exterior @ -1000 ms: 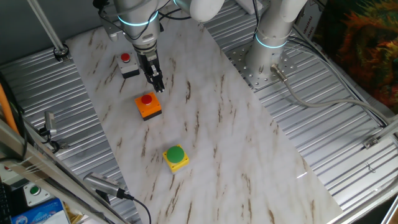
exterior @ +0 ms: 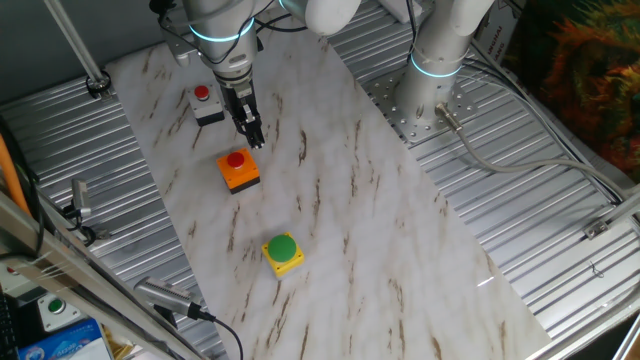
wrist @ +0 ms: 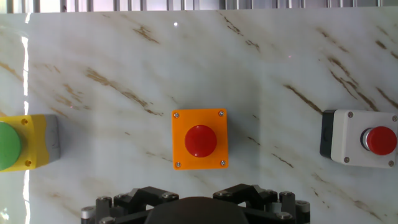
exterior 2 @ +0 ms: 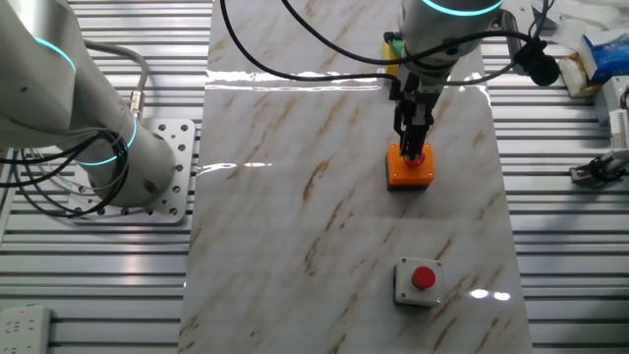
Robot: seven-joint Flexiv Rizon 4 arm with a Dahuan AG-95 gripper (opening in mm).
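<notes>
An orange box with a red button (exterior: 236, 160) sits on the marble-patterned table, near its middle in the second exterior view. The same orange box (wrist: 180, 158) is centred in the wrist view. My gripper (exterior: 254, 142) points down close by this box, apparently above the table. In the second exterior view the gripper (exterior 2: 411, 150) overlaps the box's far edge and part of its red button (exterior 2: 415, 160); contact cannot be judged. Nothing held is visible. Dark finger linkages (wrist: 149, 196) show along the wrist view's bottom edge, but the fingertips are unclear.
A yellow box with a green button (exterior: 283, 250) stands to one side of the orange one, and a grey-white box with a red button (exterior 2: 420, 281) to the other. Bare table (exterior: 370, 230) lies toward the robot's base. Black cables (exterior 2: 324, 74) hang round the arm.
</notes>
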